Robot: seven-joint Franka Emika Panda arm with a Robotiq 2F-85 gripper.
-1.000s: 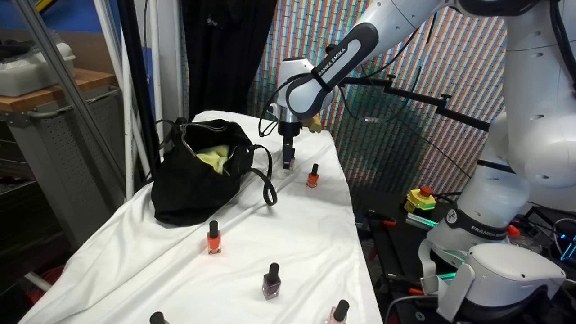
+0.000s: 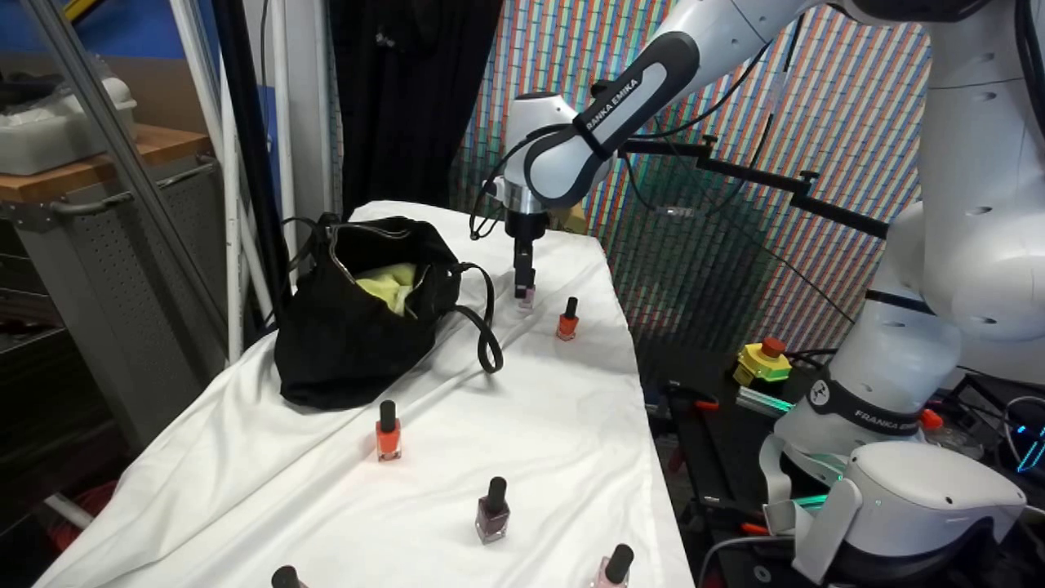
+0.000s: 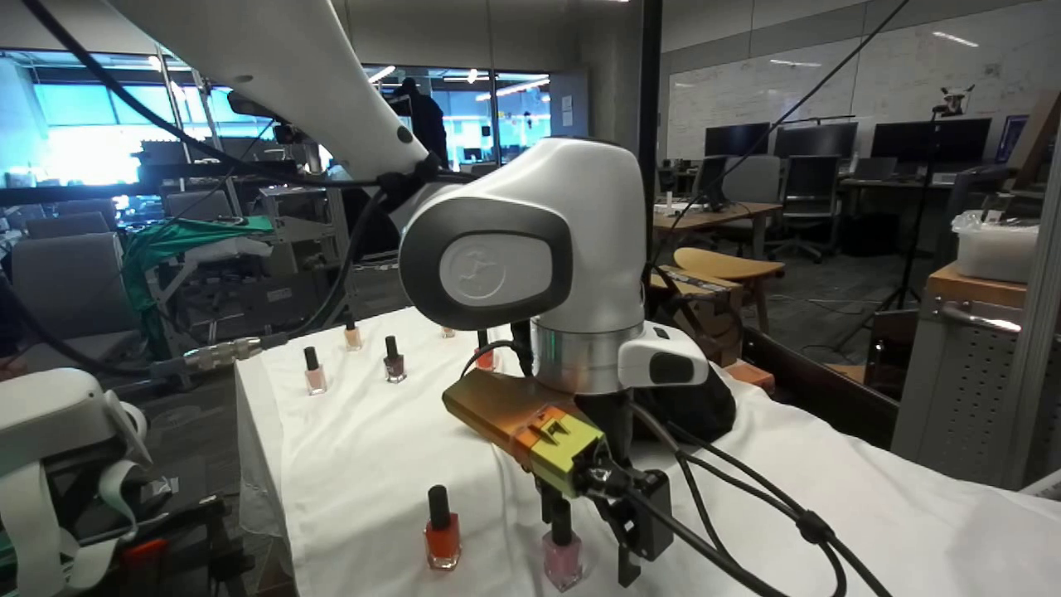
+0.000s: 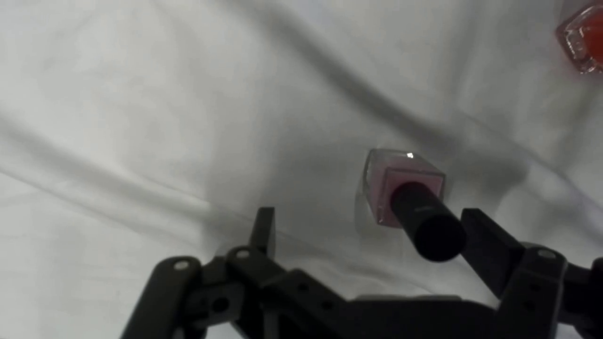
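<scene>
My gripper hangs open over the white cloth at the far end of the table. A pink nail polish bottle (image 4: 411,169) with a black cap stands upright below it. In the wrist view the cap lies close against the right finger (image 4: 489,246), well away from the left one; whether they touch cannot be told. From the second exterior view, the pink bottle (image 3: 563,559) appears close to one fingertip. In the first exterior view, the gripper partly covers that bottle (image 2: 526,302). An orange-red bottle (image 2: 567,323) stands beside it.
A black bag (image 2: 357,338) sits open on the table's left side, with yellow cloth (image 2: 392,284) inside. Nearer that camera stand another orange-red bottle (image 2: 389,438), a dark purple one (image 2: 492,514) and a pale pink one (image 2: 613,570). Bare cloth lies between them.
My gripper has risen slightly above the cloth, and more of the pink bottle shows beneath it. The bag and the other bottles have stayed put.
</scene>
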